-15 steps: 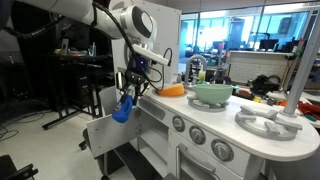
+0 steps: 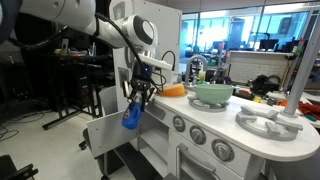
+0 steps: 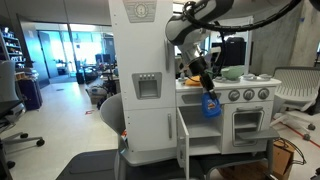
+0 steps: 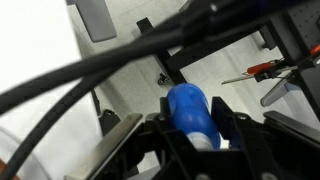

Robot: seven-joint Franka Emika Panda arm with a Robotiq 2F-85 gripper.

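A blue object (image 2: 132,115), which looks like a bottle or cup, hangs from my gripper (image 2: 140,97) in front of the white toy kitchen. Seen from the wrist, the gripper is shut on the blue object (image 4: 190,110), with a dark finger on each side of it. In exterior view 2 the blue object (image 3: 209,104) is below the gripper (image 3: 207,86), near an open white cabinet door (image 3: 183,143). Its lower part is clear of the floor.
The white counter (image 2: 245,125) carries a green bowl (image 2: 213,94), an orange bowl (image 2: 174,90) and a grey stove ring (image 2: 268,122). A tall white fridge unit (image 3: 149,80) stands left of the arm. Black cables cross the wrist view.
The gripper and the blue object have shifted slightly to the right and a little down in exterior view 1. The object is still held.
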